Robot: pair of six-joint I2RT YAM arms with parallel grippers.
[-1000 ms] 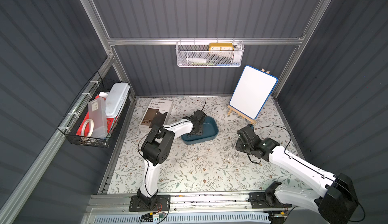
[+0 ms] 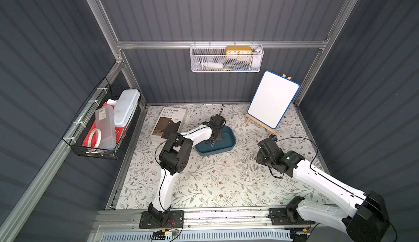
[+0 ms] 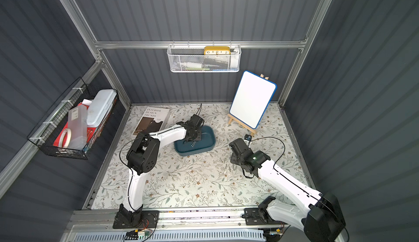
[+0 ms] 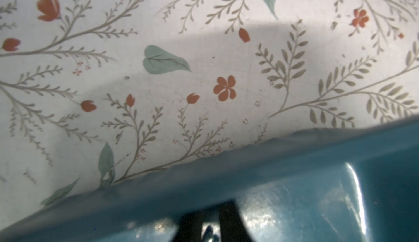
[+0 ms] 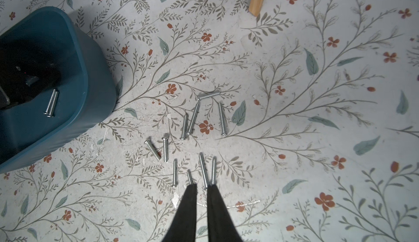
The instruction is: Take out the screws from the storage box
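A teal plastic box (image 2: 224, 146) sits mid-table. My left gripper is inside it, low by the wall, with shiny metal screws (image 4: 209, 233) at its fingertips; whether they are held is unclear. The right wrist view shows a pair of screws (image 5: 51, 103) lying in the box (image 5: 98, 84). Several loose screws (image 5: 202, 170) lie on the table right of the box. My right gripper hovers over the near group of them, its fingers a narrow gap apart.
A whiteboard (image 2: 272, 98) on a wooden easel stands back right. A book (image 2: 168, 113) lies back left, beside my left arm. Baskets hang on the back and left walls. The front of the table is clear apart from the screws.
My left gripper has moved right and slightly up in the top left view over the last second, staying at the box. The right arm has shifted very slightly right.
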